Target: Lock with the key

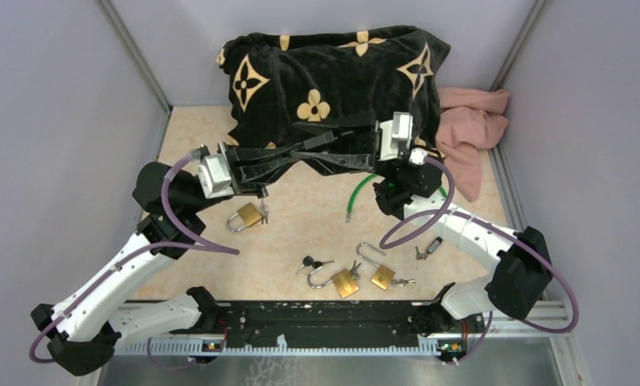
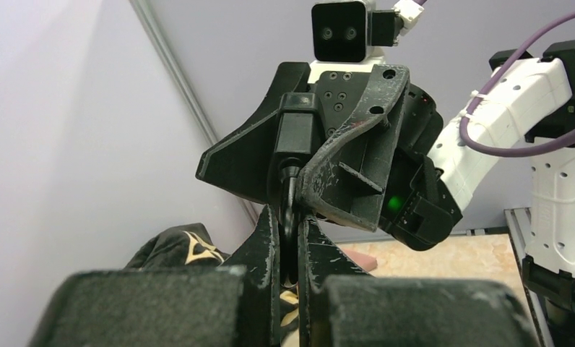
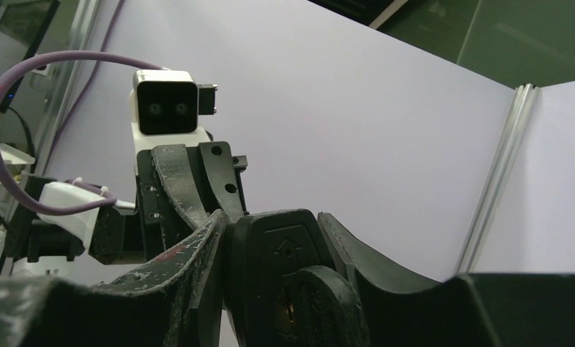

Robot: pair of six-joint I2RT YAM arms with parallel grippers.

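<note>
High over the table my two grippers meet at a black lock. In the left wrist view, the lock's block-shaped body sits between the fingers of my right gripper, which is shut on it. A slim black rod or cable runs from the body toward me, and my left gripper is shut on that. It meets the body's end; how deep it goes inside I cannot tell. From the right wrist, the lock body shows a rounded cover with a brassy slot. No key shows at the lock.
Brass padlocks and loose keys lie toward the front of the table. Another padlock is at the left, a green cable right of centre. A dark patterned cushion and pink cloth fill the back.
</note>
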